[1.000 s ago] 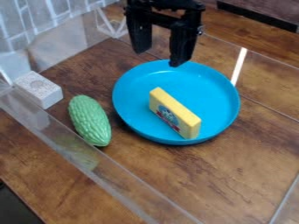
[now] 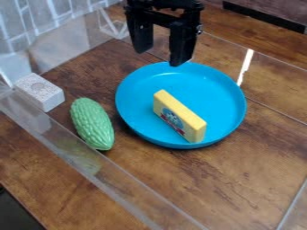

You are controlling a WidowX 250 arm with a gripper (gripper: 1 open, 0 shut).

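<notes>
A black gripper (image 2: 163, 47) hangs at the top centre, open, over the back of a blue plate (image 2: 218, 99). On the plate lies a yellow rectangular block (image 2: 180, 115) with a printed label on its side. A green bumpy vegetable (image 2: 92, 123) lies left of the plate, apart from it.
A white speckled block (image 2: 39, 92) sits at the far left. Clear plastic walls run along the left and lower left. The wooden table (image 2: 240, 180) is bare to the right and front.
The gripper has shifted very slightly to the left. The plate and the objects stay where they were.
</notes>
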